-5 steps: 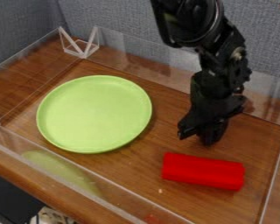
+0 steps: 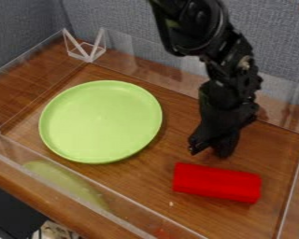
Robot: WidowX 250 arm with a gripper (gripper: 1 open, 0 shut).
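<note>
My black gripper (image 2: 213, 142) is low over the wooden board, right of a light green round plate (image 2: 100, 122) and a short way behind a red cylinder (image 2: 217, 182). Its fingertips are close together and point down toward the board; it is shut, and I see nothing between its fingers. The red cylinder lies on its side near the front right of the board.
The board (image 2: 164, 215) has clear low walls around it. A white wire frame (image 2: 83, 49) stands at the back left corner. A pale yellowish-green shape (image 2: 59, 182) lies at the front left, seen through the clear wall. Grey padded panels stand behind.
The gripper and arm have shifted only slightly over the last second, staying right of the plate and behind the red cylinder. The plate and cylinder have not moved.
</note>
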